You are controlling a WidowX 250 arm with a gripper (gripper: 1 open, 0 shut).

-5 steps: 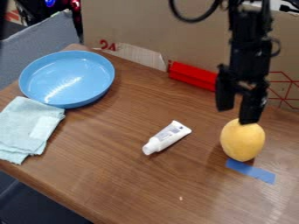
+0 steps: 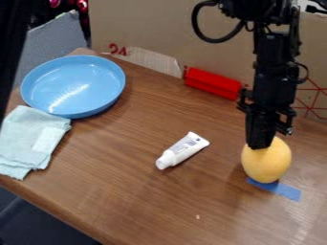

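My black gripper [image 2: 261, 140] points down at the right, its tip over the top of a yellow rounded object [image 2: 267, 165], touching or nearly touching it. The fingers look close together; whether anything is between them is hard to see. The yellow object rests on the wooden table beside a strip of blue tape [image 2: 280, 190].
A blue plate [image 2: 73, 86] and a folded pale cloth [image 2: 29, 142] lie at the left. A white tube [image 2: 182, 150] is mid-table. A red roll [image 2: 213, 82] lies against the cardboard backdrop [image 2: 179, 29]. The front of the table is clear.
The gripper has come down onto the top of the yellow object, which looks slightly shifted at most.
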